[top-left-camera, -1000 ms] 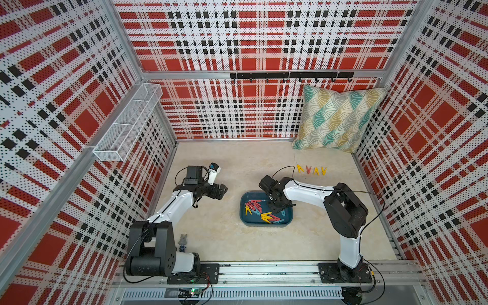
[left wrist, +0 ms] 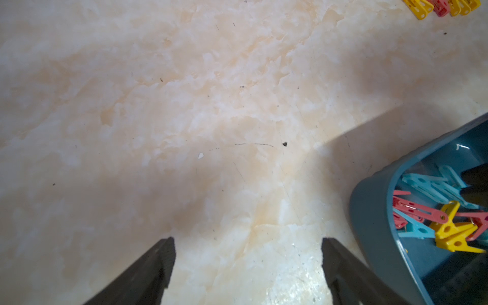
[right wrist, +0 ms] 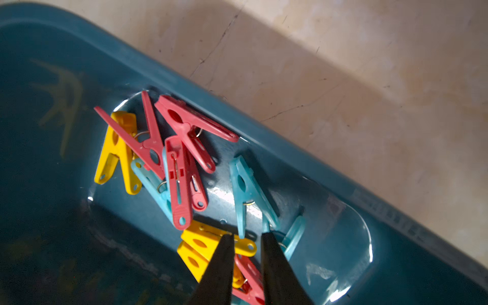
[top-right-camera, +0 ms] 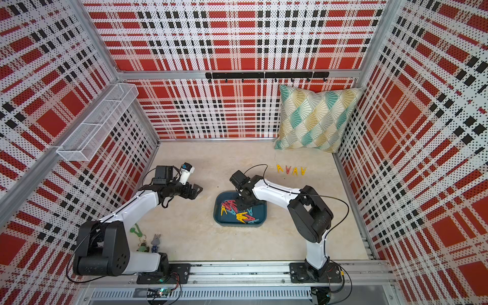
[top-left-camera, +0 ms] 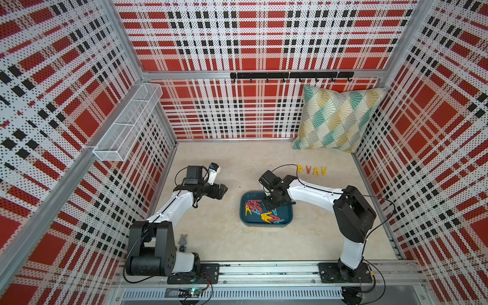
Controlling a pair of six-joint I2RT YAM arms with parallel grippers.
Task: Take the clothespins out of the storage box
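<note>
A dark teal storage box [top-left-camera: 245, 221] holds several clothespins in red, blue and yellow. Over its inside hangs my right gripper, its fingers parted by a narrow gap. Through that gap show a yellow clothespin [right wrist: 195, 245] and a red clothespin [right wrist: 249, 269] below. A blue clothespin [right wrist: 243, 183] lies just ahead of the fingertips, with one leg ending near the gap; whether it touches them I cannot tell. More red clothespins [right wrist: 179, 188] are heaped toward the left end. My left gripper is wide open over bare table, left of the box.
Several yellow and red clothespins [top-left-camera: 308, 169] stand in a row on the table, behind and right of the box. A patterned cushion [top-left-camera: 338, 119] leans in the back right corner. Small toys [top-right-camera: 155, 241] lie near the left arm's base. Open table lies between left gripper and box.
My right arm has shifted slightly, its elbow swinging to the right while the gripper stays over the box. The left arm and the row of clothespins are still.
</note>
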